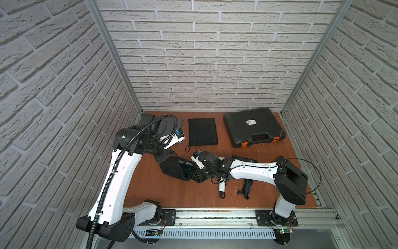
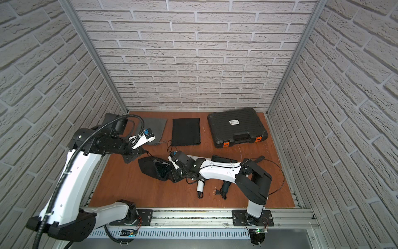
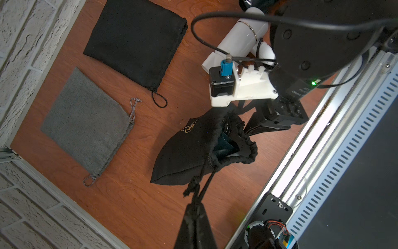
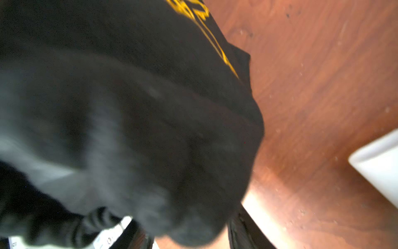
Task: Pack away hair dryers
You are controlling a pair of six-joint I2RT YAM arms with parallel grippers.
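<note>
A black drawstring bag (image 3: 182,157) with gold lettering lies on the table, something dark teal (image 3: 223,147) in its mouth. My left gripper is shut on the bag's cord (image 3: 206,186), raised above the table. My right gripper is at the bag's mouth, fingers apart, the cloth filling the view between and above them. A white dryer (image 3: 234,37) and a dark dryer (image 1: 247,186) lie to the right, partly under the right arm.
A grey pouch (image 3: 87,120) and a flat black pouch (image 3: 132,45) lie at the back left and middle. A black case (image 1: 252,126) stands at the back right. Bare table lies front left.
</note>
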